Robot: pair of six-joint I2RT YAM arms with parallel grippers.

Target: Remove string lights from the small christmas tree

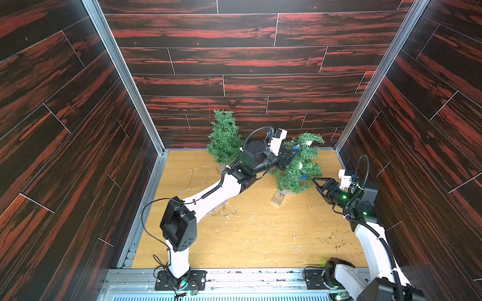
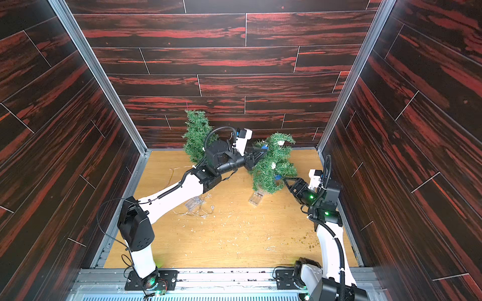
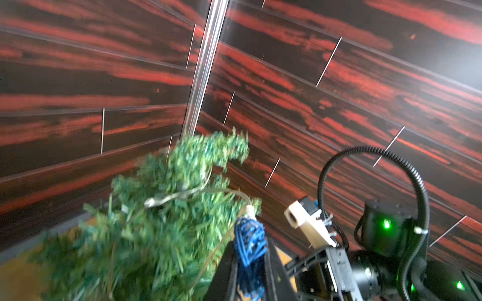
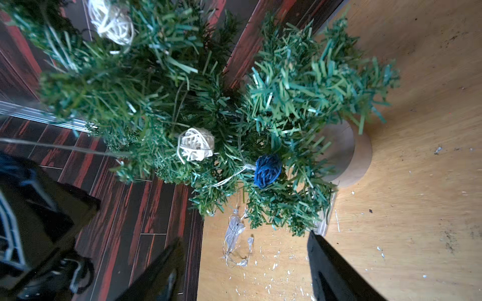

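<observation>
The small tree (image 1: 307,173) at the back right leans toward the right, and string lights wind through its branches. My left gripper is shut on a blue ball light (image 3: 250,235) beside the tree's upper part; a thin wire runs from it to the branches. On the tree, the right wrist view shows another blue ball (image 4: 267,170) and two white balls, one mid-branch (image 4: 196,144) and one higher up (image 4: 111,22). My right gripper stands open just right of the tree, with nothing between its fingers.
A clear battery box (image 1: 278,198) lies at the tree's foot. A second, undecorated-looking tree (image 1: 224,135) stands back left. Loose wires (image 1: 224,209) lie below the left arm. Front table area (image 1: 271,245) is free apart from scraps.
</observation>
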